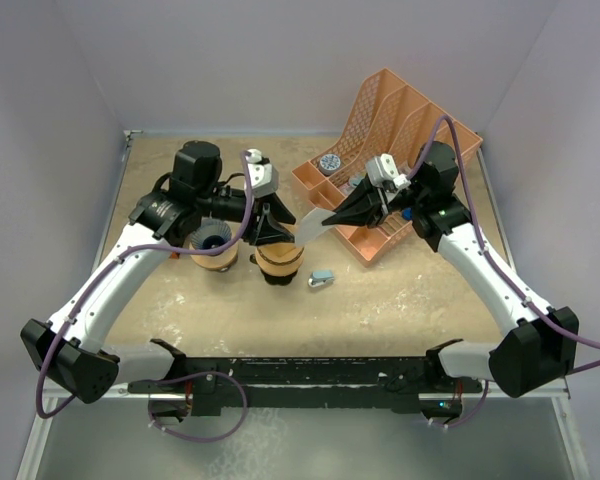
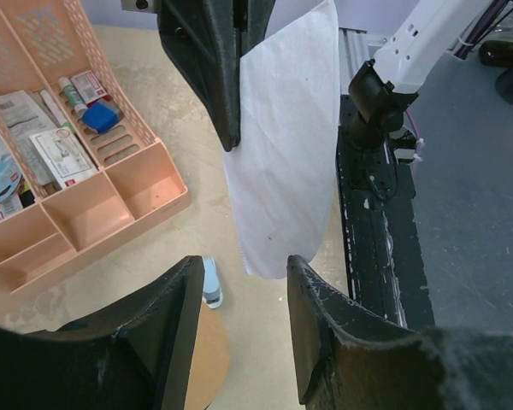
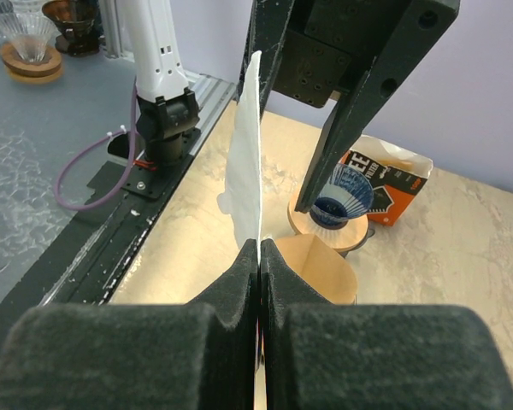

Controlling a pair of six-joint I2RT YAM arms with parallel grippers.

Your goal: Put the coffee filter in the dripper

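A white paper filter (image 1: 313, 224) is held upright by my right gripper (image 1: 332, 217), shut on it; in the right wrist view the sheet (image 3: 244, 162) shows edge-on above the fingertips. My left gripper stands part open, its fingertips at the filter's lower edge, which is between or just beyond them. Below is a wooden dripper (image 1: 278, 257) on a dark base, its top (image 3: 321, 260) partly hidden behind the filter and my left gripper.
A second dripper (image 1: 213, 255) with a blue cone stands left, beside a filter box (image 3: 393, 188). An orange organizer (image 1: 375, 110) fills the back right. A small light-blue object (image 1: 321, 277) lies right of the dripper. The front table is clear.
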